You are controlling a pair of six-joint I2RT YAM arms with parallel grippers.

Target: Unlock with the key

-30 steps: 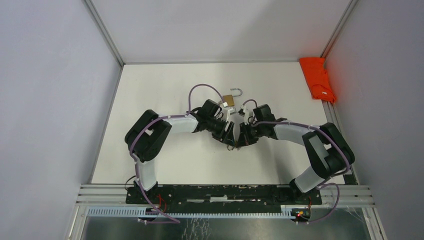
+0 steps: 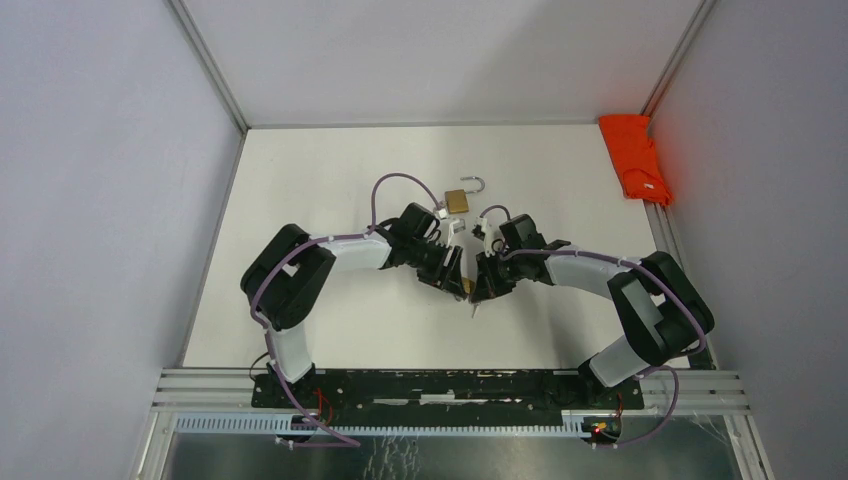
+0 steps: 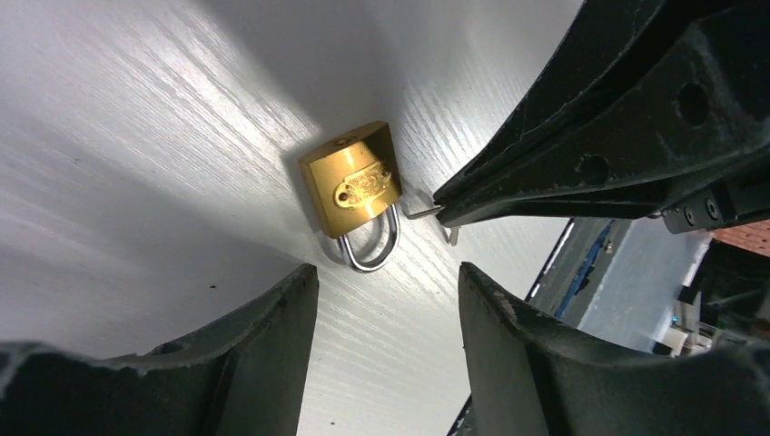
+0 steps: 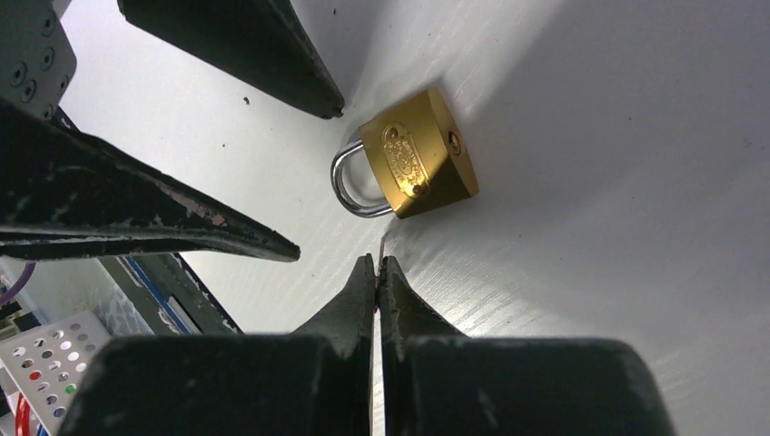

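A brass padlock lies on the white table, its silver shackle looped into the body at both ends. My left gripper is open, fingertips parted on the shackle side, nothing held between them. In the right wrist view those fingers stand left of the padlock, apart from its body. My right gripper is shut on a thin metal piece, seemingly the key; its tip pokes out close to the shackle end of the padlock, outside the keyhole face. Most of the key is hidden by the fingers.
A second brass padlock with its shackle swung open lies farther back, near both arms. Red-orange cloth rests at the back right corner. The table's front and left areas are clear.
My left gripper has moved slightly left and toward the table's front.
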